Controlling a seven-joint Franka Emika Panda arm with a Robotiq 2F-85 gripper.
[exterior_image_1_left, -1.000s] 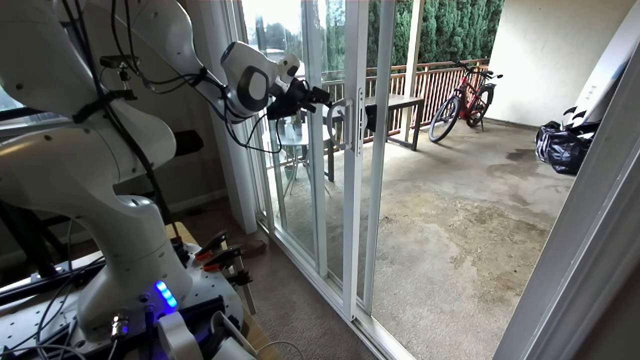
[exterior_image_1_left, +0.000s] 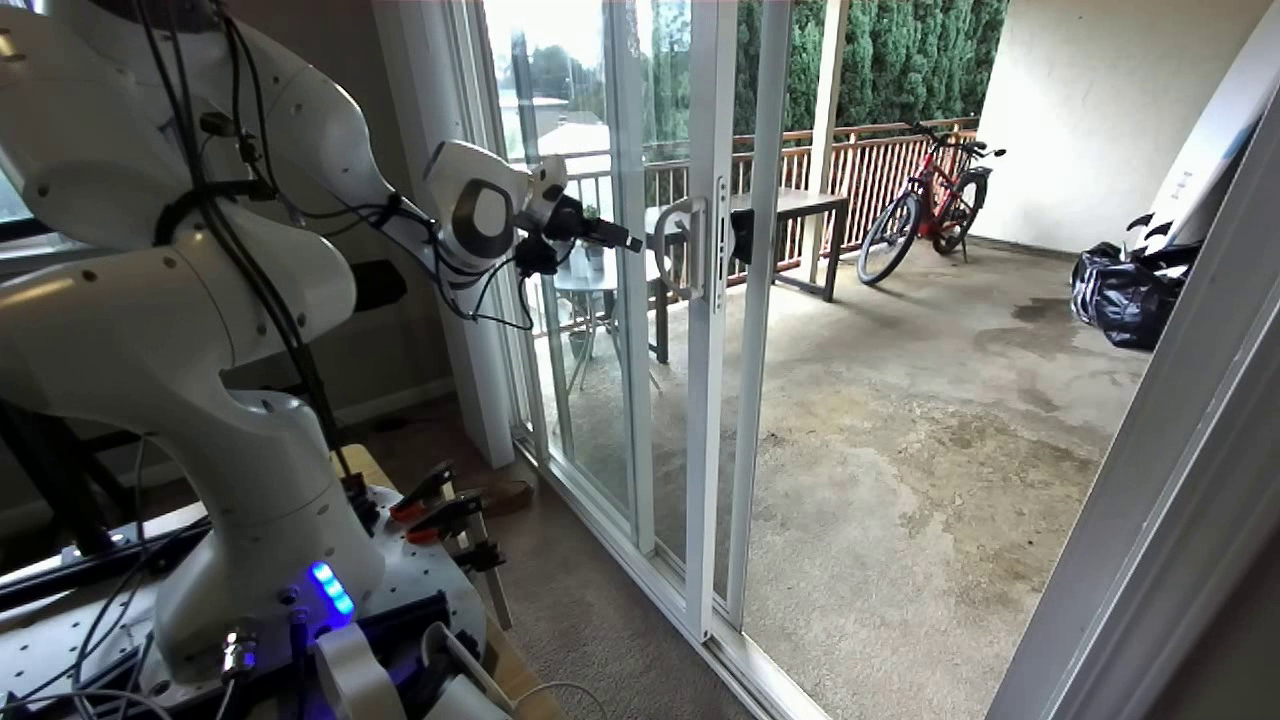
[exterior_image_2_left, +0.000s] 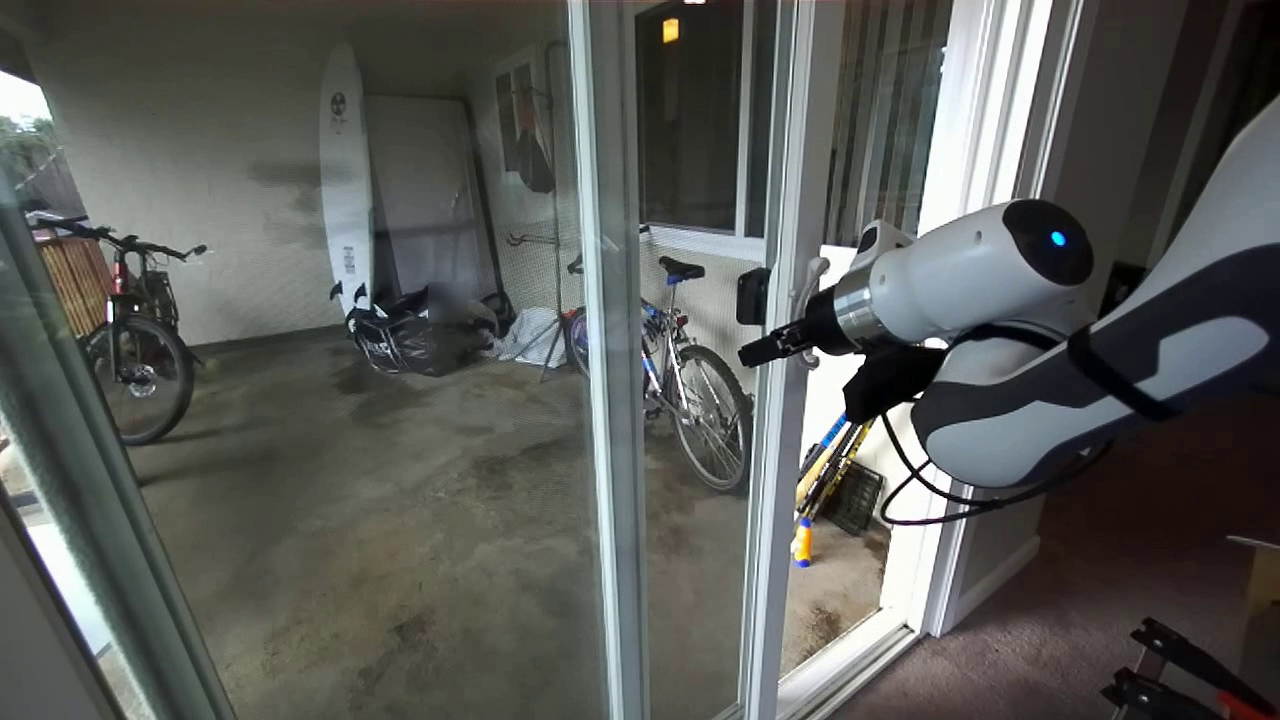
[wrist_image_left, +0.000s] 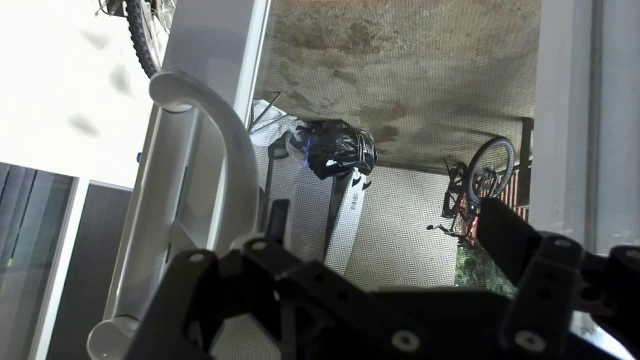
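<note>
A white pull handle (exterior_image_1_left: 662, 248) is fixed to the edge stile of the sliding glass door (exterior_image_1_left: 704, 420), which stands partly open. My gripper (exterior_image_1_left: 632, 244) is at about handle height, on the room side. In the wrist view the gripper is open, its two black fingers (wrist_image_left: 277, 221) wide apart with nothing between them. The curved handle (wrist_image_left: 238, 162) lies outside that gap, to the left of the left finger. In exterior view 2 the gripper (exterior_image_2_left: 756, 350) overlaps the lower part of the handle (exterior_image_2_left: 811, 300); contact cannot be told there.
Beyond the glass lie the balcony floor (exterior_image_1_left: 864, 480), a red bicycle (exterior_image_1_left: 930, 204), a table (exterior_image_1_left: 792, 202) and a black bag (exterior_image_1_left: 1128, 294). A black box (exterior_image_2_left: 752, 296) sits on the door frame near the handle. Clamps (exterior_image_1_left: 444, 516) stick out beside my base.
In exterior view 1 my gripper has moved left and lower, with the wrist turned somewhat. The door and its handle look unmoved.
</note>
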